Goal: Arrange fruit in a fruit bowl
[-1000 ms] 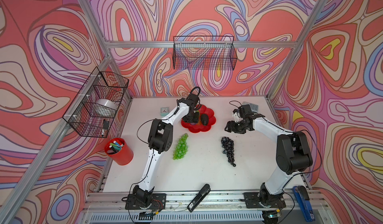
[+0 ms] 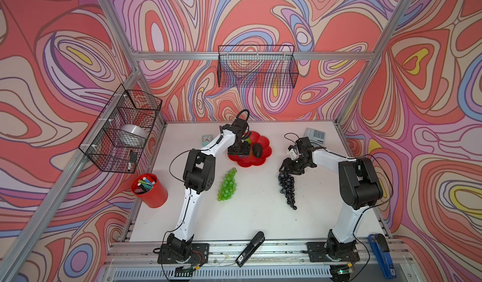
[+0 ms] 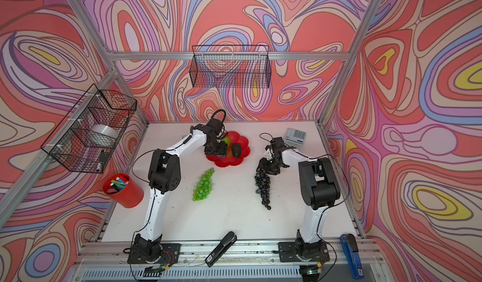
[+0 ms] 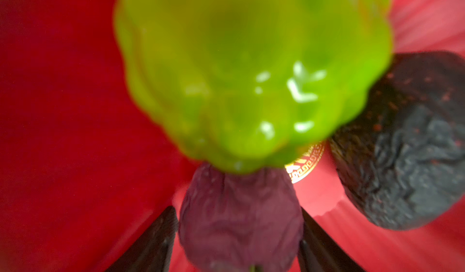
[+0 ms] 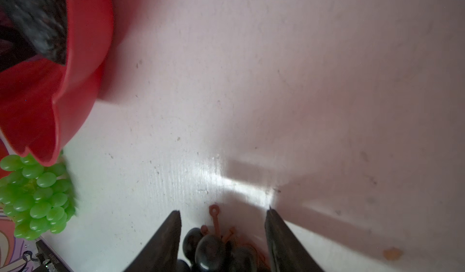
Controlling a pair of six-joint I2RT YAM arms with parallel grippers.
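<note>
In the left wrist view a purple wrinkled fruit (image 4: 242,223) sits in the red bowl (image 4: 63,141), below a bumpy yellow-green fruit (image 4: 251,78). A dark avocado (image 4: 406,146) lies to their right. My left gripper is open around the purple fruit, a narrow gap showing at its left finger. Over the top end of the black grapes (image 2: 287,189), on the table right of the bowl, is my right gripper. It stands open, with the stem and upper grapes between and below its fingers. Green grapes (image 2: 227,185) lie on the table in front of the bowl.
A calculator (image 2: 314,135) sits at the back right and a small clock (image 2: 206,139) at the back left. The red pen cup (image 2: 153,194) stands at the left edge. At the front middle of the table (image 2: 256,201) lies a black stapler.
My right gripper has come forward, down and a little left to the top of the black grapes. The left arm has shifted only slightly. The fruit has not visibly moved.
</note>
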